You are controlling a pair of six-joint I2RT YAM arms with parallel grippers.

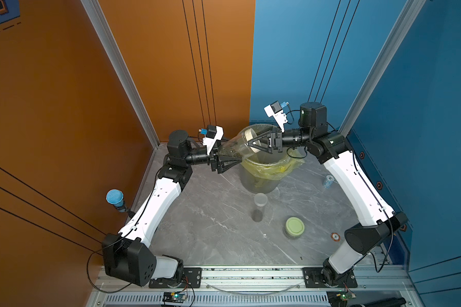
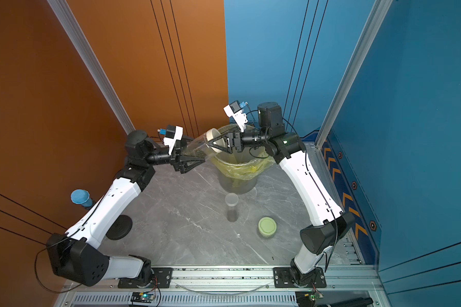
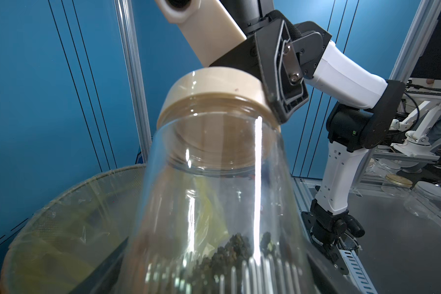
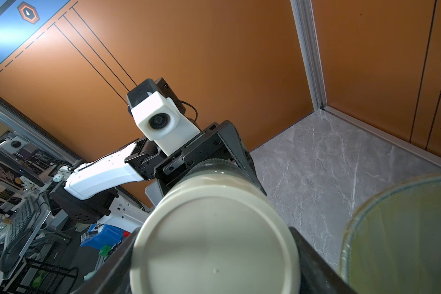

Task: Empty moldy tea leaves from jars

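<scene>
A clear jar (image 1: 234, 147) with a cream lid (image 1: 251, 137) lies tilted in the air between my two arms. My right gripper (image 1: 250, 143) is shut on the lid. In the left wrist view dark tea leaves (image 3: 225, 259) show low in the jar. My left gripper (image 1: 232, 155) stands open around the jar's base end, one finger on either side. The cream lid (image 4: 215, 250) fills the lower middle of the right wrist view. On the table stand a slim clear jar (image 1: 259, 207) with dark contents low inside and a green-lidded jar (image 1: 294, 226).
A large bin with a yellow liner (image 1: 271, 168) stands behind and below the jar, its rim (image 4: 350, 245) near the right gripper. A small blue-patterned item (image 1: 328, 181) and a round reddish item (image 1: 335, 237) lie at right. The table's left middle is clear.
</scene>
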